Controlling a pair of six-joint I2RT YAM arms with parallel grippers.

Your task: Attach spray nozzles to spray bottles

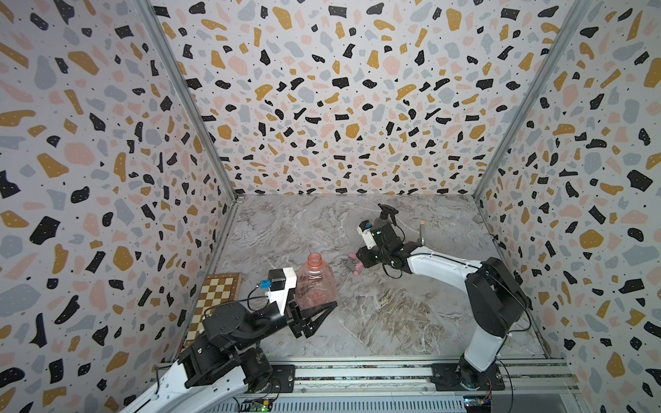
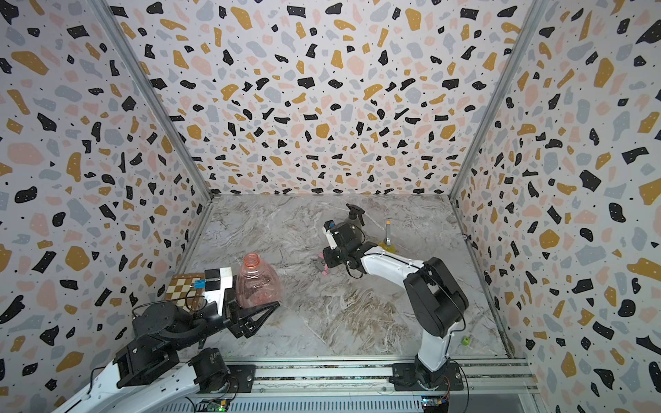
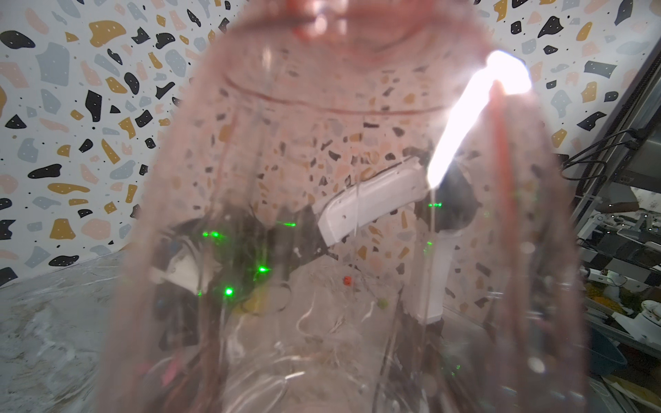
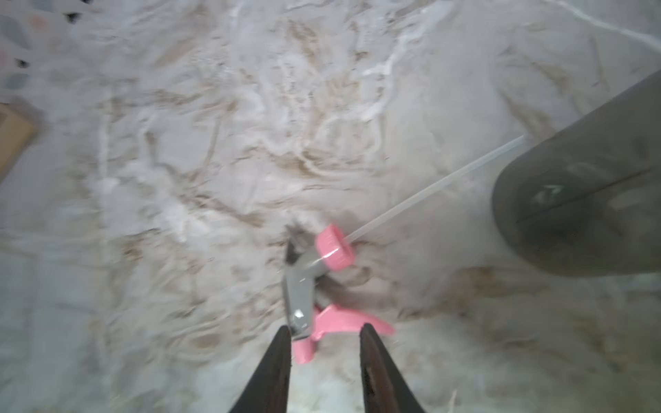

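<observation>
A translucent pink bottle (image 1: 315,282) is held upright by my left gripper (image 1: 310,318) at the front left, its neck uncapped; it fills the left wrist view (image 3: 344,130). My right gripper hovers near a pink and grey spray nozzle (image 4: 299,296) lying on the table, its thin clear straw reaching toward a grey object. The two fingertips stand apart with nothing visibly between them.
A grey cylindrical object (image 4: 578,206) with a dark top stands right of the nozzle. A checkered board (image 1: 213,296) lies at the left edge. A yellow item (image 2: 385,246) is behind my right arm. The marble table's middle is mostly clear.
</observation>
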